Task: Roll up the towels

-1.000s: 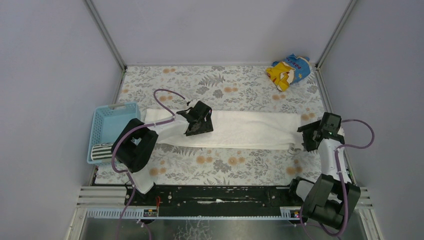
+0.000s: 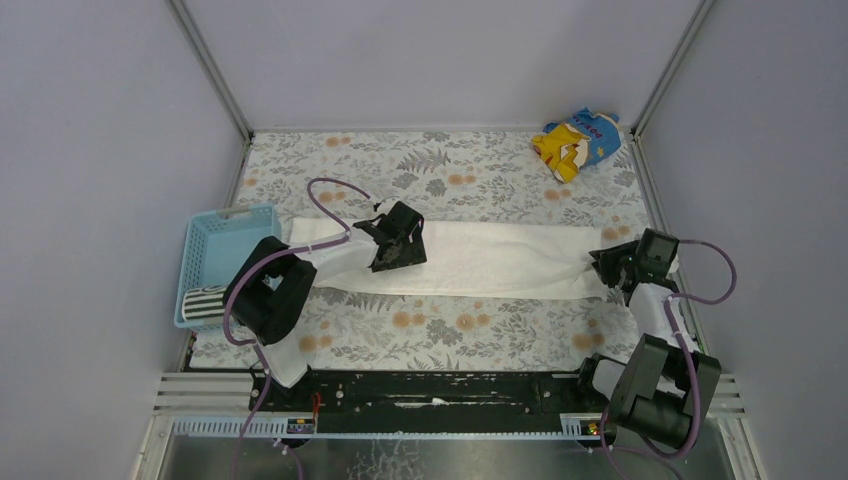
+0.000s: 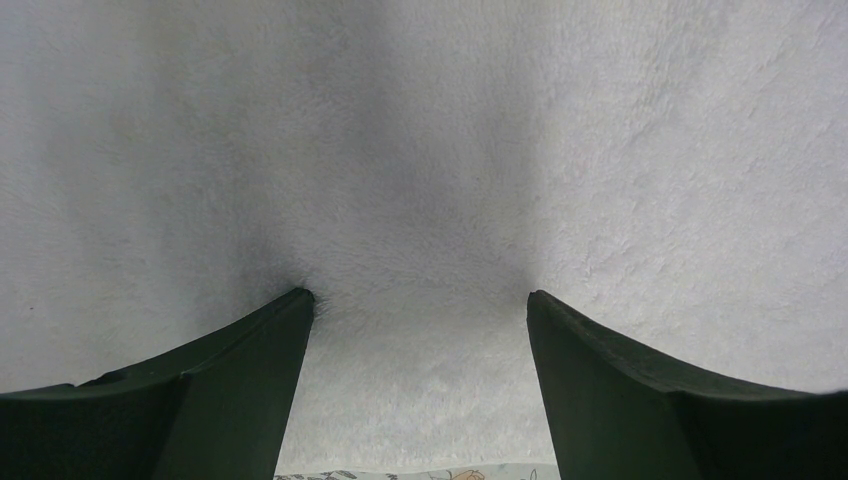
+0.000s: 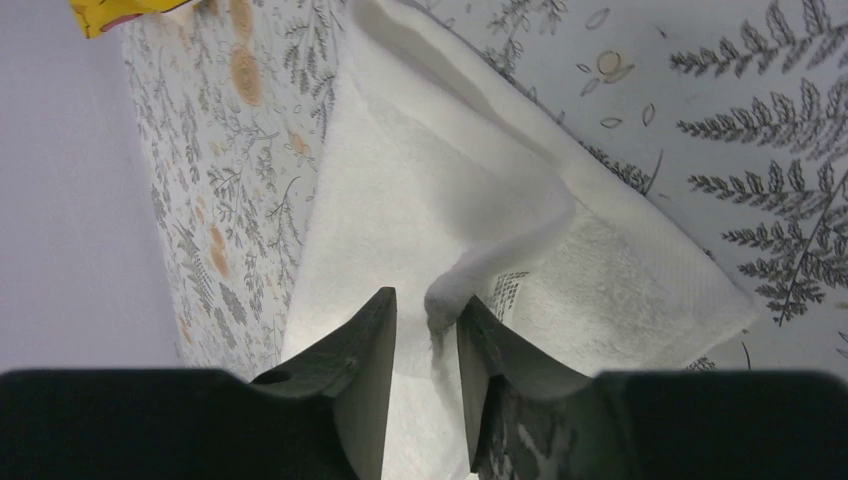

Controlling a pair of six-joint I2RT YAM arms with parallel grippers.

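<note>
A long white towel (image 2: 500, 260) lies spread lengthwise across the table in the top view. My left gripper is over its left part, pointing down, with fingers wide apart and flat cloth beneath them. At the towel's right end is my right gripper. Its fingers stand a small way apart, still open, and a raised fold of the towel (image 4: 510, 240) reaches in between them, close to the right-hand finger (image 4: 478, 345). Around this fold the towel's end is bunched, with a label strip (image 4: 507, 292) showing beneath it.
On the left stands a light blue basket (image 2: 228, 245), with a striped dark and white cloth (image 2: 203, 303) inside at its front. A yellow and blue packet (image 2: 580, 143) lies at the back right. Behind and in front of the towel, the floral table cover (image 2: 440, 330) is clear.
My right gripper has shifted slightly left in the top view. The fold there looks different. My left arm has stayed still.
</note>
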